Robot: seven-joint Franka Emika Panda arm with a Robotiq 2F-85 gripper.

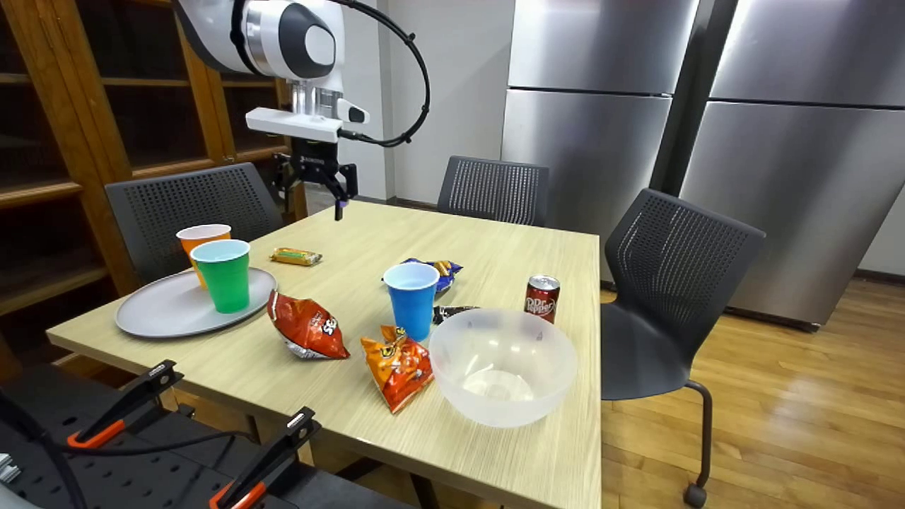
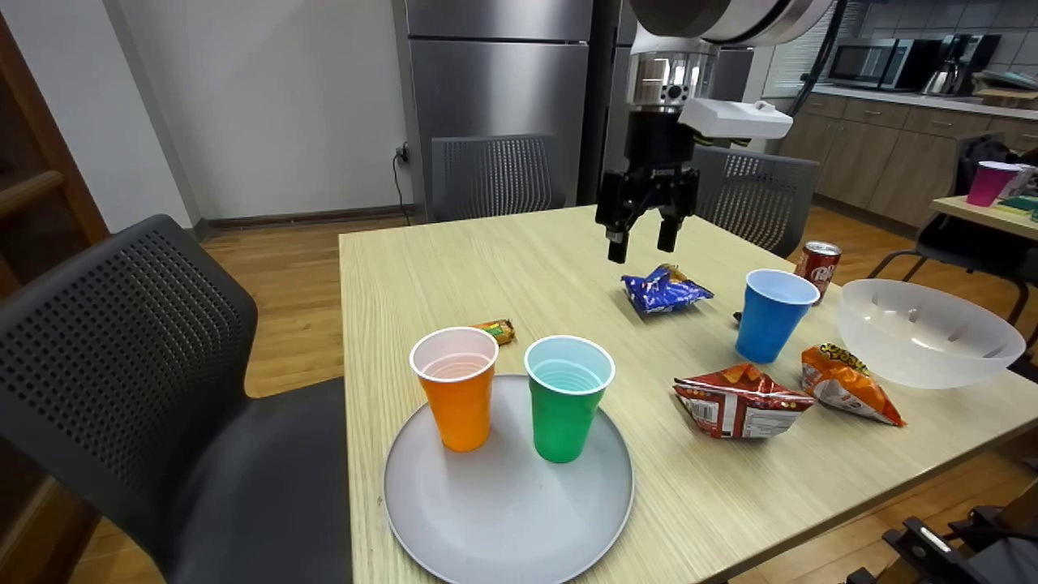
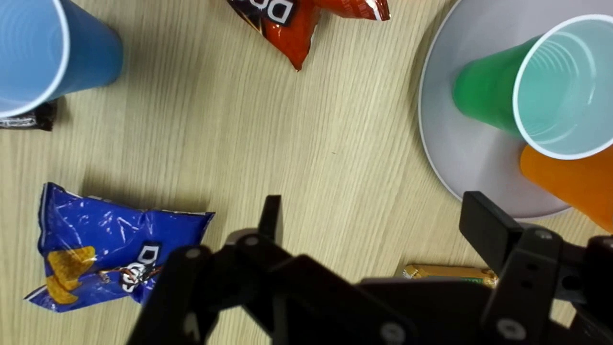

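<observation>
My gripper (image 2: 642, 248) hangs open over the table, its fingers wide apart and nothing between them. In the wrist view a blue chip bag (image 3: 115, 241) lies to the left of the fingers, partly covered by a finger. A gold-wrapped bar (image 3: 448, 272) shows at the lower right, partly hidden behind the gripper. The green cup (image 2: 567, 409) and the orange cup (image 2: 459, 399) stand upright on the grey plate (image 2: 516, 535). The blue cup (image 1: 413, 297) stands on the table near the clear bowl (image 1: 502, 369), which looks empty.
A red chip bag (image 1: 307, 326) and an orange snack bag (image 1: 396, 366) lie near the front edge. Beside the bowl stands a Dr Pepper can (image 1: 542, 298); a dark wrapped bar (image 1: 454, 312) lies behind the blue cup. The far part of the table is clear.
</observation>
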